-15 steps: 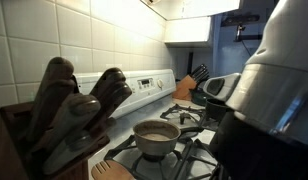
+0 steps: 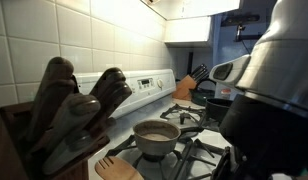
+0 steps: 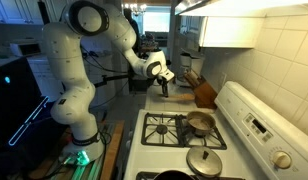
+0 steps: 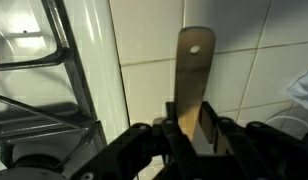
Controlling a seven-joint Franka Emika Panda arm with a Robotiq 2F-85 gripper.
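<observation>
A flat wooden utensil handle (image 4: pixel 192 70) with a round hole near its end fills the middle of the wrist view. My gripper is shut on it, dark fingers on either side. White tiled counter (image 4: pixel 144 72) lies behind the handle. Near the middle in exterior view 2, the gripper housing (image 3: pixel 78 155) shows at the end of the arm, its dark fingers pointing down. A slotted wooden utensil head (image 2: pixel 116 168) appears low in exterior view 1; whether it belongs to the held handle cannot be told.
On the stove sit a saucepan (image 2: pixel 156 138) and a lidded pan (image 3: pixel 204 160); another dark pan (image 3: pixel 166 176) is cut off below. A knife block (image 2: pixel 19 140) stands close to exterior view 1. Stove grates (image 4: pixel 39 65) border the tiles. A person (image 3: pixel 157 62) stands beyond the counter.
In exterior view 1 the large dark arm has shifted slightly upward. The saucepan and knife block have stayed put.
</observation>
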